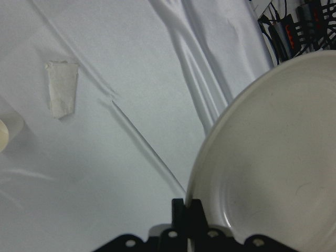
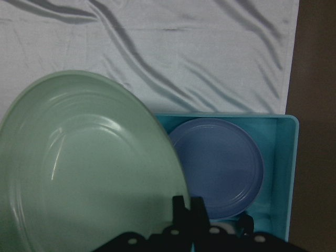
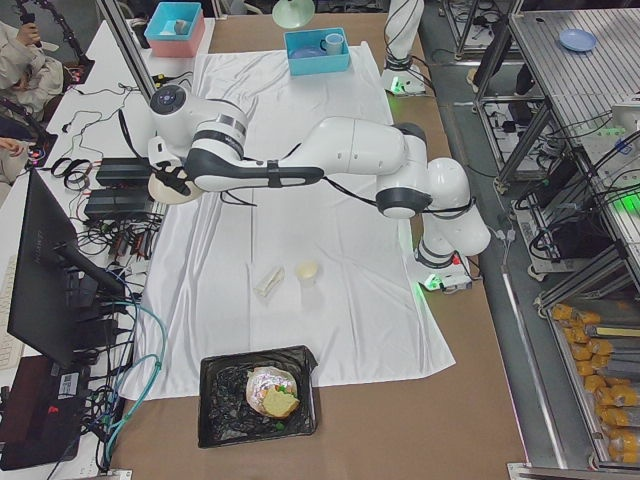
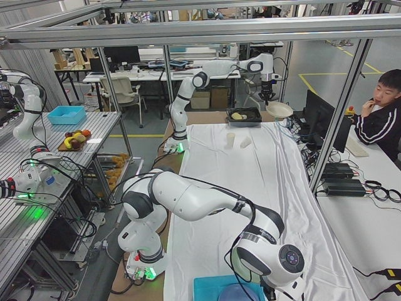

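A cream plate [image 1: 268,152] is held by its rim in my left gripper, raised above the cloth at the cloth's edge. A green plate [image 2: 84,163] is gripped by its rim in my right gripper, hanging over the turquoise bin [image 2: 286,173], which holds a blue plate [image 2: 215,163]. On the white cloth [image 3: 250,120] stand a cream cup [image 3: 306,271] and a pale crumpled item [image 3: 269,281], perhaps tissue.
A black tray [image 3: 218,400] with food-like items sits at one end of the cloth. Monitor [image 3: 40,270], black boxes and cables crowd the side. The middle of the cloth is mostly clear.
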